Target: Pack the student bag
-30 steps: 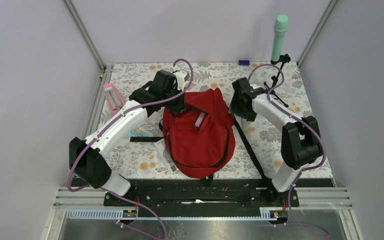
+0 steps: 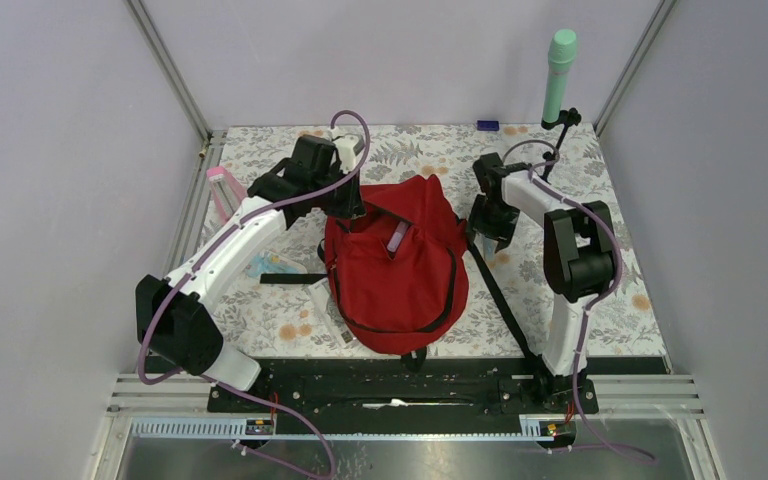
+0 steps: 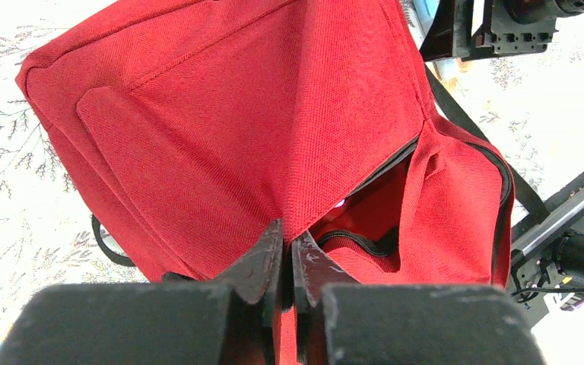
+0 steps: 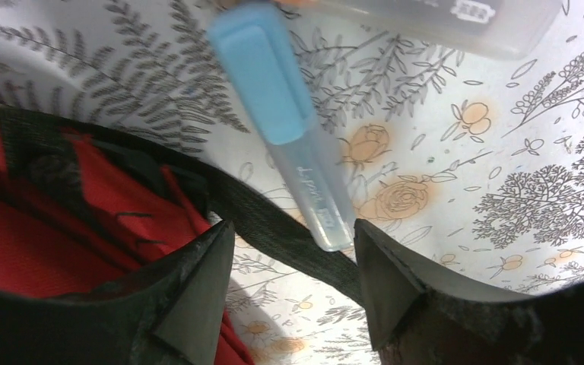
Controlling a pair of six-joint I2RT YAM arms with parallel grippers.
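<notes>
A red backpack lies in the middle of the table with its zipped mouth partly open and a purple item inside. At the bag's upper left edge, my left gripper is shut on a fold of red cloth. A tube with a light blue cap lies on the table right of the bag, beside its black strap. Over that tube hovers my right gripper, its fingers apart. The tube's clear lower end shows between the fingertips, without visible contact.
A clear box-like item lies near the tube. Left of the bag are a pink bottle, a light blue packet and a whitish item. A small navy box sits at the back edge. Table to the right is mostly clear.
My right gripper moved slightly to the right, over the tube. The left arm drew back slightly to the left; the bag barely shifted.
</notes>
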